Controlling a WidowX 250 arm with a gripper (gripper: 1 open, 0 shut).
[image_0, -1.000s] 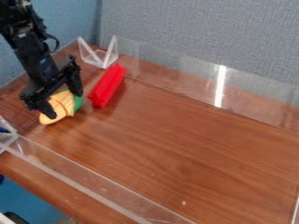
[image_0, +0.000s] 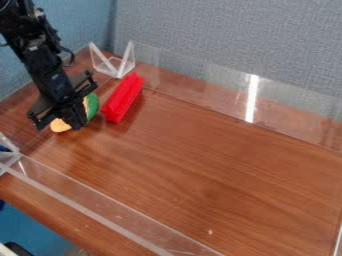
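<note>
The black gripper (image_0: 70, 108) is low over the left end of the wooden table, right on a yellow and green object (image_0: 88, 108) that it mostly covers. Its fingertips overlap that object, and whether anything sits between them is hard to tell. A red block (image_0: 123, 97) lies just to the right of the gripper, angled on the table.
Clear low walls (image_0: 254, 97) edge the table (image_0: 214, 170). A white wire-like piece (image_0: 118, 62) stands at the back left. The middle and right of the table are bare. A blue item peeks in at the left edge.
The gripper has shifted slightly over the yellow and green object, hiding more of its yellow part. The red block looks unmoved.
</note>
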